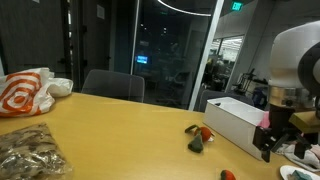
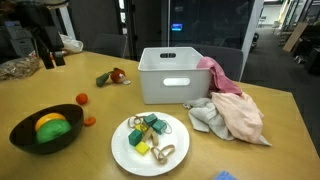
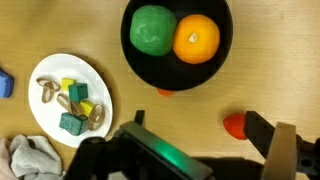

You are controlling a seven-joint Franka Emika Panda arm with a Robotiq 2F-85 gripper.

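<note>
My gripper is open above the table, its fingers wide apart with nothing between them. In the wrist view a black bowl (image 3: 157,70) holds a green ball (image 3: 153,30) and an orange ball (image 3: 196,38). A white plate (image 3: 44,118) to the left carries several green and yellow blocks and some tan loops. One red round thing (image 3: 235,125) lies on the bare table near the right finger, and a smaller orange-red piece (image 3: 166,92) sits by the bowl's edge. In exterior view 2 my gripper (image 2: 46,62) hangs at the upper left, behind the bowl (image 2: 48,133).
A white bin (image 2: 172,82) stands at the back, a pink cloth (image 2: 222,80) over its side. Grey and pink cloths (image 2: 228,115) lie right of it. Red and green items (image 1: 203,137) rest farther back. A patterned bag (image 1: 30,92) is at far left; mid-table is the white plate, with the bowl to its left.
</note>
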